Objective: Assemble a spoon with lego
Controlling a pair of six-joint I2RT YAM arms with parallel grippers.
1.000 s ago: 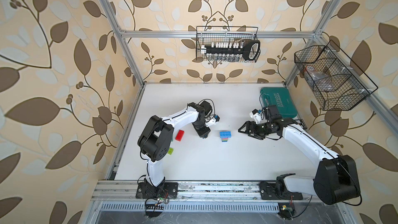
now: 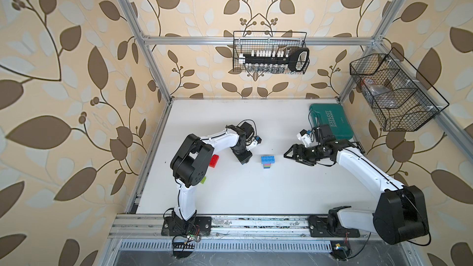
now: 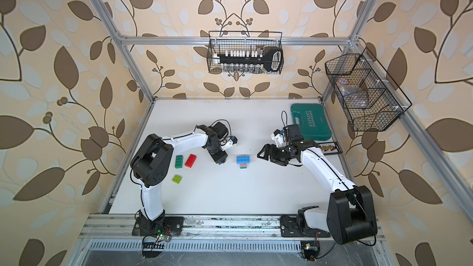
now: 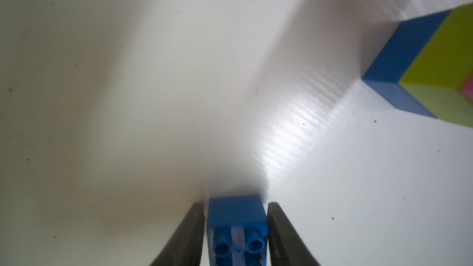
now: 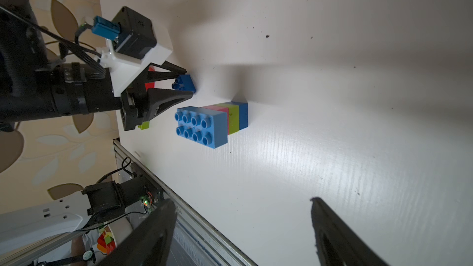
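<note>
A stacked block, light blue on top with pink, lime and dark blue layers under it, stands mid-table; its studded light blue brick (image 2: 267,159) faces up, and the right wrist view shows the lime layer (image 5: 233,118) and dark blue base (image 5: 242,114). To its left, my left gripper is shut on a small dark blue brick (image 4: 237,211), held low with its studs towards the wrist camera. My right gripper stands apart on the stack's right side, fingers spread and nothing between them.
A red brick (image 3: 190,160), a green brick (image 3: 178,161) and a lime brick (image 3: 177,179) lie left, near the left arm. A green case (image 3: 311,121) sits at the back right. The table front of the stack is clear.
My left arm has shifted slightly to the right, and its elbow now covers more of the red and lime bricks. The right arm and the stack look unmoved.
</note>
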